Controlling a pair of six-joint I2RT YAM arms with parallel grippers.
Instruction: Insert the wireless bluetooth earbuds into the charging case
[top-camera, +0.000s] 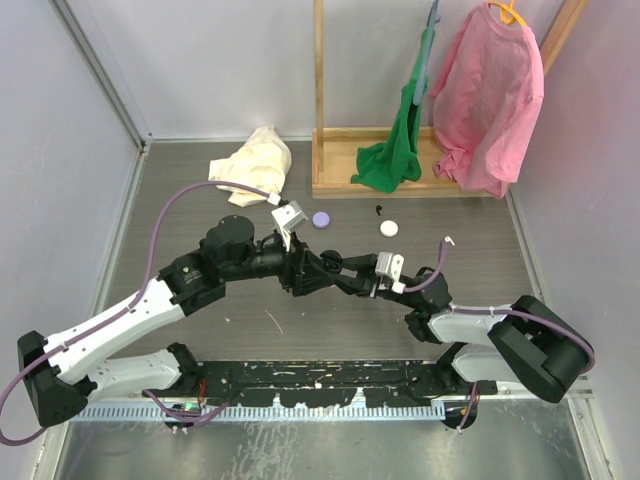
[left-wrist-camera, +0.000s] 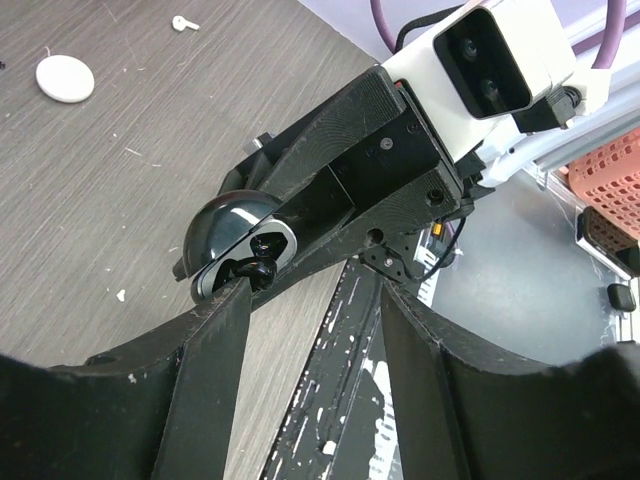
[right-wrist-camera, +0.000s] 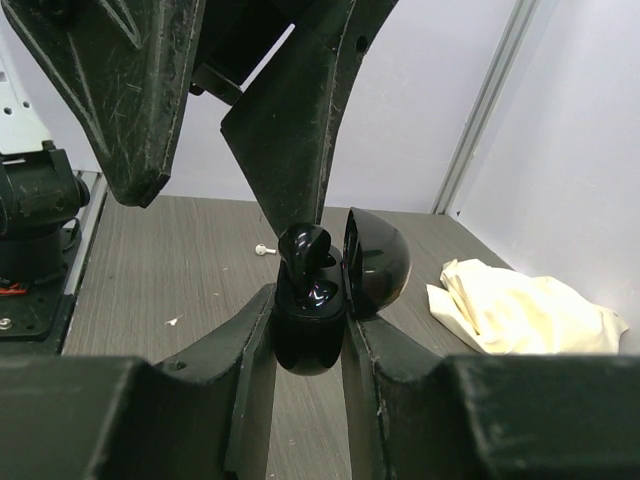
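A glossy black open charging case (right-wrist-camera: 310, 330) is held in my right gripper, shut on it, at the middle of the table; its lid (left-wrist-camera: 225, 225) stands raised, and dark glossy shapes sit in its well. My left gripper is beside the case, fingers apart with nothing clearly between them, one finger close at the case. A small white earbud (left-wrist-camera: 184, 23) lies on the table beyond. In the right wrist view the left gripper's fingers rise just above and behind the case.
A white disc (top-camera: 388, 228), a purple disc (top-camera: 321, 219) and a small black item (top-camera: 379, 210) lie behind the grippers. A cream cloth (top-camera: 250, 170) lies back left; a wooden rack (top-camera: 340, 160) with hanging clothes stands at the back. The front middle of the table is clear.
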